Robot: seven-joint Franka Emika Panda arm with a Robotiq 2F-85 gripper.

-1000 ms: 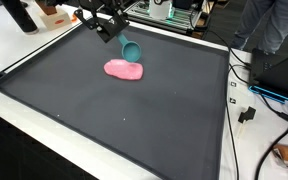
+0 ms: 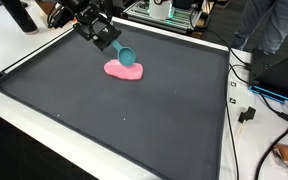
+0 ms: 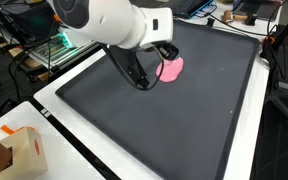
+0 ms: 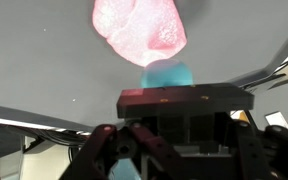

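A teal cup-like thing [image 2: 126, 56] hangs from my gripper [image 2: 111, 42], which is shut on it. In exterior view 1 its round end faces the camera, close to a pink flat piece [image 2: 123, 70] on the dark board; whether the two touch cannot be told. The wrist view has a strip of the teal thing [image 4: 166, 74] showing beyond the dark fingers [image 4: 184, 98], right beside the pink piece [image 4: 142, 28]. In exterior view 2 the pink piece [image 3: 170, 70] lies past the arm, and the teal thing is hidden there.
The dark grey board [image 2: 134, 115] is bare towards the front and right. Black cables [image 2: 236, 60] run along its right side. A box with an orange mark [image 3: 24, 150] stands at the near left in exterior view 2.
The gripper and teal thing have shifted slightly left and toward the front, lower over the pink piece. The pink piece has not visibly moved.
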